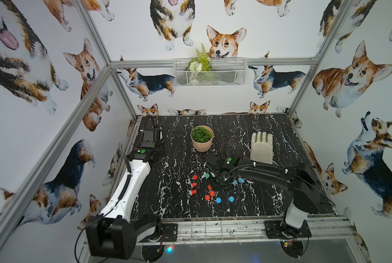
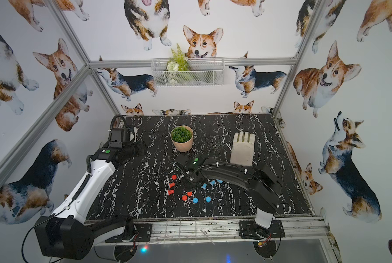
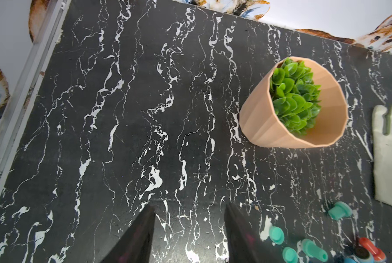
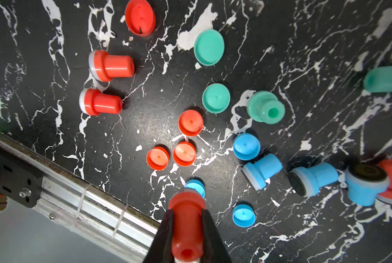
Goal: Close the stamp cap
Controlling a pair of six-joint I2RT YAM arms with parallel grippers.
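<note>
In the right wrist view a red stamp (image 4: 187,219) is gripped by my right gripper, which is shut on its handle; the wide, pale-rimmed end points away from the camera. Red caps lie on the table, including one cap (image 4: 191,122) near the middle, a pair just below it, and a larger-looking one (image 4: 140,17) at the top. Two red stamps (image 4: 117,65) lie on their sides to the left. My left gripper is open above bare table, nothing between its fingers, left of the caps and stamps.
Green caps (image 4: 216,98), blue caps (image 4: 246,146) and stamps in both colours surround the right gripper's area. A potted plant (image 1: 202,139) stands behind them, and a white glove-like hand (image 1: 261,149) lies at right. Free table remains at left.
</note>
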